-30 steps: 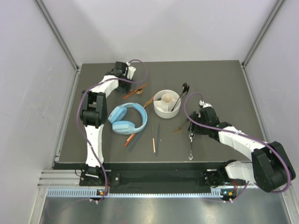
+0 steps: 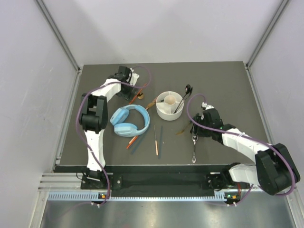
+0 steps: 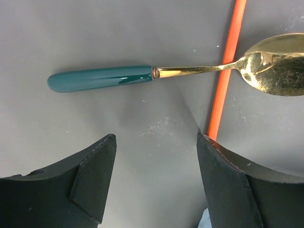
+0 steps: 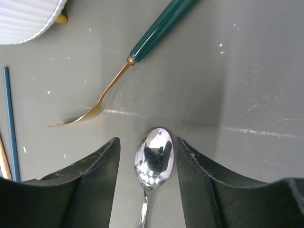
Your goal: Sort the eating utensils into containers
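In the left wrist view a gold spoon with a teal handle (image 3: 102,79) lies across an orange chopstick (image 3: 227,61). My left gripper is open just short of the spoon, nothing between its fingers. The right gripper also stands open, with the bowl of a silver spoon (image 4: 154,159) between and just beyond its fingertips, apparently not gripped. Beyond it lies a green-handled gold fork (image 4: 159,31). The white divided container (image 2: 167,115) stands mid-table, dark-looking spoons (image 2: 188,89) leaning out of it.
Blue headphones (image 2: 145,112) lie left of the container, over an orange chopstick (image 2: 131,142). A blue stick (image 2: 160,142) and a pale-ended stick (image 2: 156,142) lie in front of the container. The back right of the table is clear.
At the back left, the orange chopstick has swung to a steeper angle and the spoon bowl has shifted slightly. My left gripper has moved a little. The right arm looks still.
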